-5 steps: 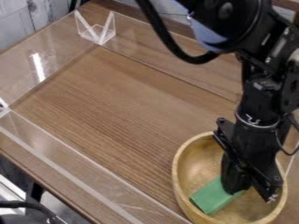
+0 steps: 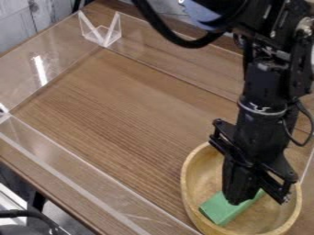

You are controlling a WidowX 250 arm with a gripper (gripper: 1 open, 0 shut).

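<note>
A black robot gripper (image 2: 252, 163) hangs low over a tan round bowl (image 2: 196, 174) at the lower right. A green block (image 2: 222, 209) lies in the bowl, just below the fingers, partly hidden by them. The gripper looks shut, and I see nothing held between its fingers.
Bare wooden tabletop (image 2: 110, 119) fills the middle and left, with clear plastic edging along the left side. A clear plastic bracket (image 2: 101, 29) stands at the back left.
The gripper has risen a little and shifted slightly left, so more of the green block shows beneath it. The block remains in the bowl.
</note>
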